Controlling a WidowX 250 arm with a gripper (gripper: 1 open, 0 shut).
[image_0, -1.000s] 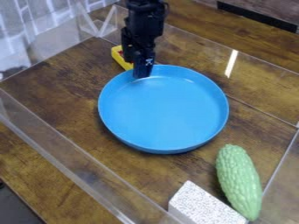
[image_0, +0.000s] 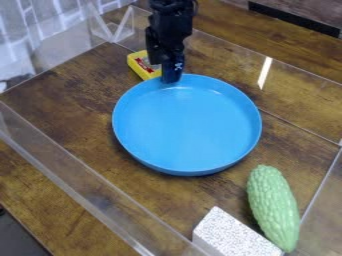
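Observation:
The dark gripper (image_0: 164, 62) hangs at the top centre, over a small yellow object (image_0: 140, 64) and the back rim of a blue plate (image_0: 185, 125). Its fingers point down and look apart, though their dark shapes blend together. The yellow object is partly hidden behind the gripper.
A green bitter melon (image_0: 271, 208) lies at the lower right, beside a white speckled block (image_0: 235, 234). Clear transparent walls edge the wooden surface. The wood to the left of the plate and at the upper right is bare.
The gripper has shifted slightly near the yellow object, uncovering a little more of it. The plate, melon and block have not visibly moved.

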